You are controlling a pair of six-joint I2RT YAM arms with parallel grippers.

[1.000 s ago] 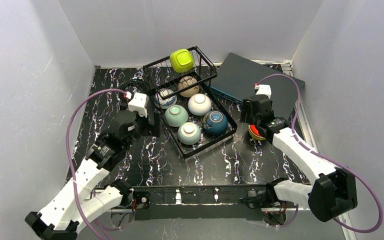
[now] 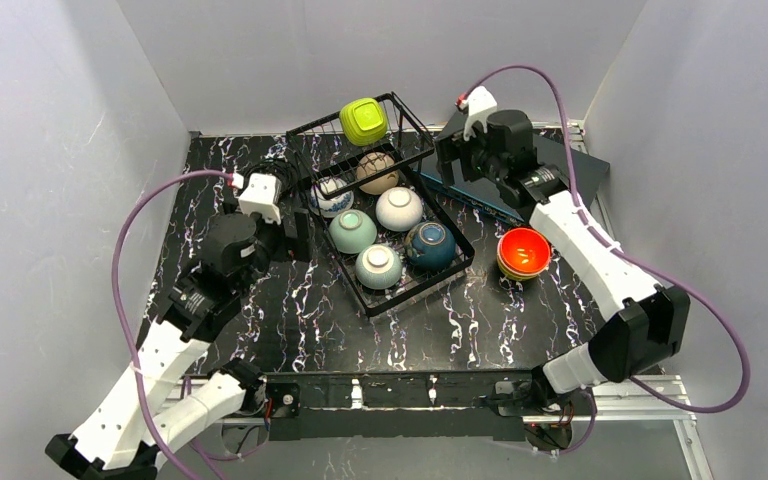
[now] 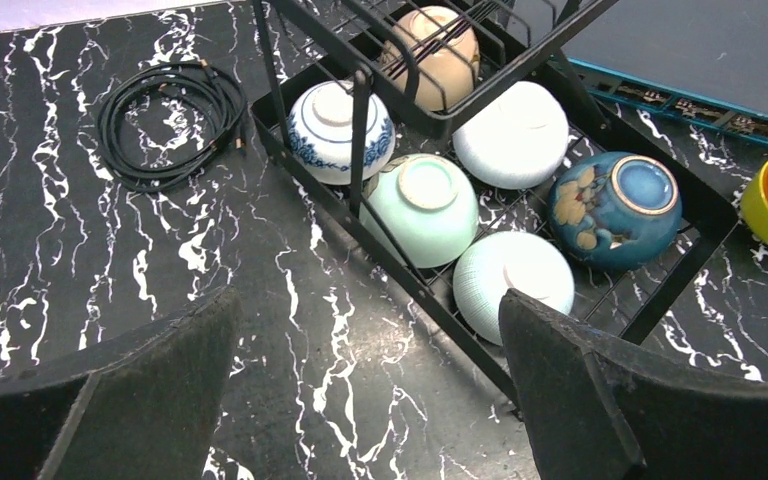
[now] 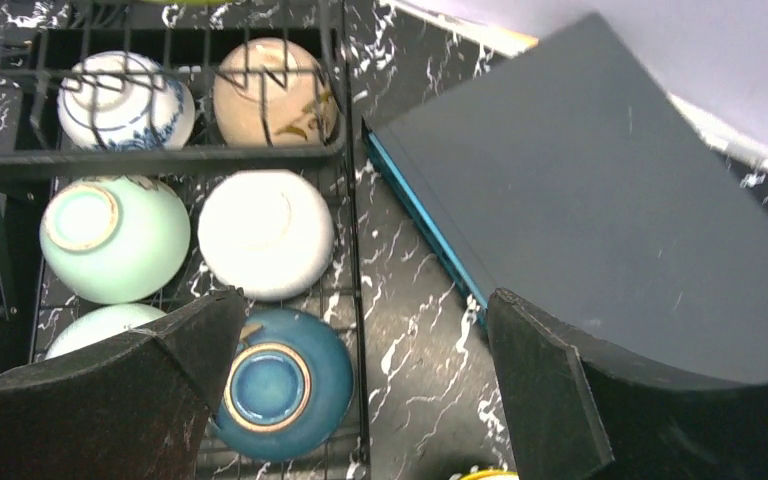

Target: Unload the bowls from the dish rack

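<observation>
A black wire dish rack (image 2: pixel 369 308) stands mid-table, its lower tier holding several upturned bowls. Among them are a blue-and-white bowl (image 3: pixel 340 132), a beige bowl (image 2: pixel 376 173), a white bowl (image 2: pixel 399 209), a celadon bowl (image 2: pixel 353 231), a ribbed pale bowl (image 2: pixel 378 266) and a dark blue bowl (image 2: pixel 430 246). On the upper tier lies a lime-green dish (image 2: pixel 363 121). My left gripper (image 2: pixel 298 236) is open and empty, just left of the rack. Open too, my right gripper (image 2: pixel 446 160) is over the table at the rack's far right, with nothing between its fingers.
Stacked red and yellow bowls (image 2: pixel 524 251) stand right of the rack. A large dark flat box (image 2: pixel 575 165) fills the back right. Behind the left gripper lies a coiled black cable (image 3: pixel 168 122). The front of the table is bare.
My right gripper has moved back and left, toward the rack's far end, uncovering the red bowl stack. The left one moved a little left beside the rack.
</observation>
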